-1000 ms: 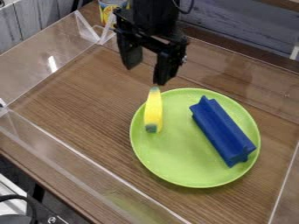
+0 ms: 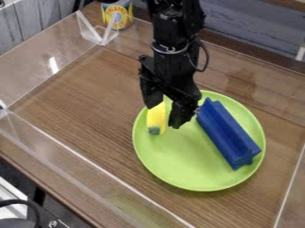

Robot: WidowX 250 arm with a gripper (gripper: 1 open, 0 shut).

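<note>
My black gripper [image 2: 167,100] is low over the left part of a green plate [image 2: 197,169], its fingers around the upper end of a yellow object [image 2: 155,125] lying there. Whether the fingers touch it or how far they are closed is hard to tell. A long blue block [image 2: 229,134] lies on the right side of the plate.
A can with a yellow label [image 2: 116,15] stands at the back left beside a clear partition. The wooden table [image 2: 78,116] is bare to the left of the plate. A dark cable [image 2: 18,207] shows at the lower left corner.
The gripper has come down from above and behind the plate onto the yellow object, now partly covering it. The plate and blue block look unmoved.
</note>
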